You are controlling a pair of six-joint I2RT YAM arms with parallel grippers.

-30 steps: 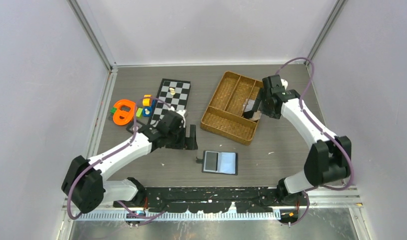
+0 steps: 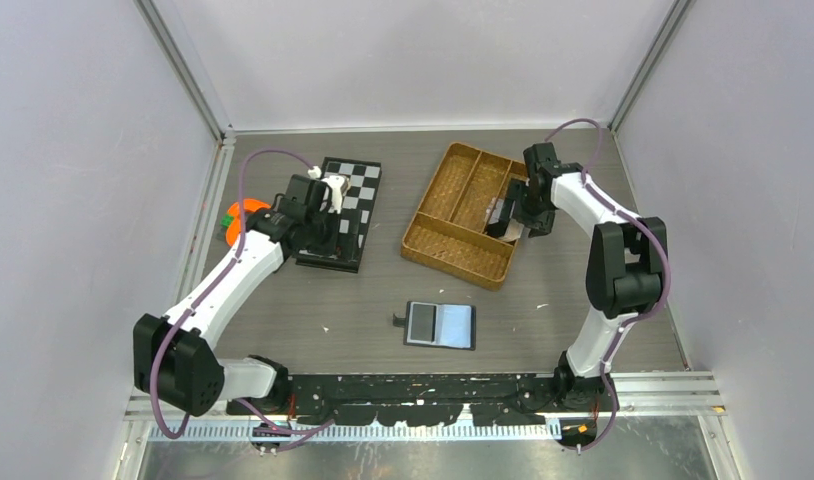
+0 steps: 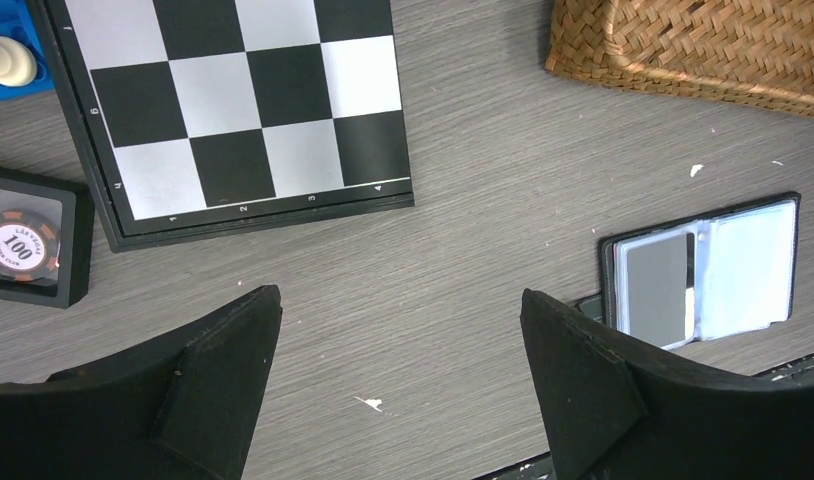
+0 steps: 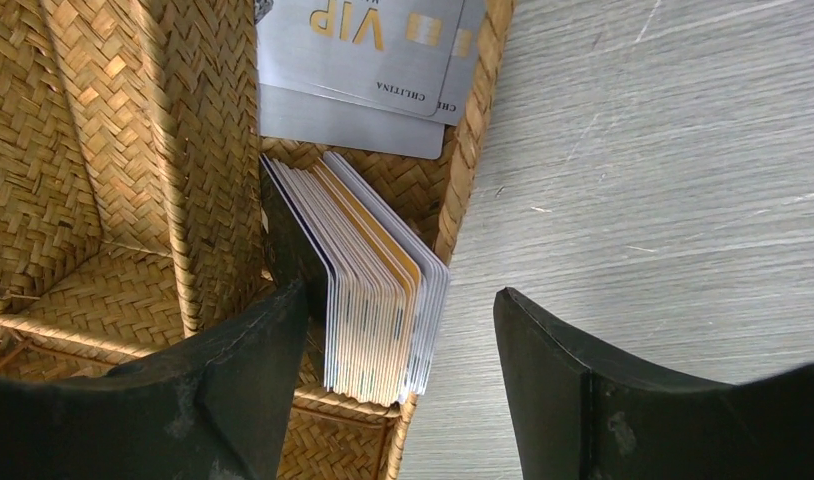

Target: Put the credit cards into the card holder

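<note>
In the right wrist view a thick stack of cards [image 4: 368, 320] leans in the narrow compartment of the woven basket. Behind it, grey cards marked VIP [image 4: 373, 60] lie flat. My right gripper is open, its left finger [image 4: 253, 370] near the stack's dark side and its right finger [image 4: 553, 370] beyond the basket's outer wall, over the table. The card holder [image 2: 440, 325] lies spread open on the table in front of the basket, with a grey card [image 3: 655, 290] showing in one side. Over the chessboard's area, my left gripper is open and empty.
The wicker basket [image 2: 418, 245] has several compartments. A chessboard [image 3: 253, 90] lies at the left, with a boxed poker chip [image 3: 21, 245] beside it and an orange toy [image 2: 233, 235] further left. Bare table [image 2: 368, 320] surrounds the card holder.
My left arm has swung back and left, away from the card holder, to over the chessboard. The right arm's elbow has shifted inward; its gripper stays at the basket's right side. The card holder has not moved.
</note>
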